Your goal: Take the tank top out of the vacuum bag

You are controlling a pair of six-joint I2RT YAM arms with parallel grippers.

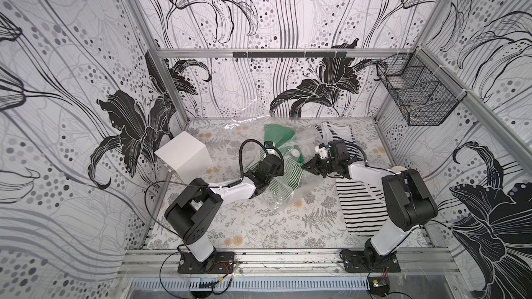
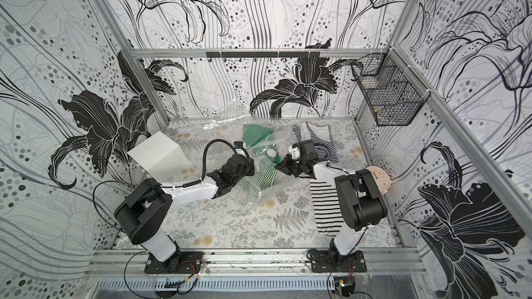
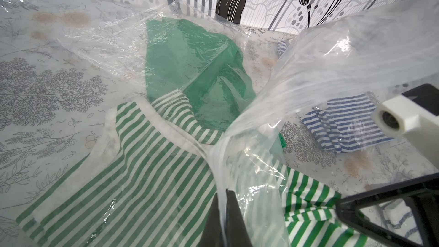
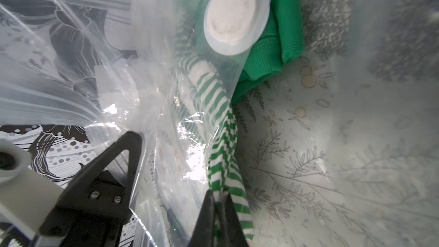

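A clear vacuum bag (image 3: pixel 347 45) lies mid-table around a green garment (image 3: pixel 192 64) and a green-striped tank top (image 3: pixel 155 178). My left gripper is shut on the bag's edge. My right gripper is shut on a bunched part of the tank top, which stretches out from the bag toward it in the left wrist view. The bag's round valve (image 4: pixel 233 13) shows in the right wrist view.
A white box (image 1: pixel 181 152) stands at the back left. Striped clothes (image 1: pixel 360 213) lie on the right, with a pale clock (image 2: pixel 378 177) by the right wall and a wire basket (image 1: pixel 424 105) above. The front middle is clear.
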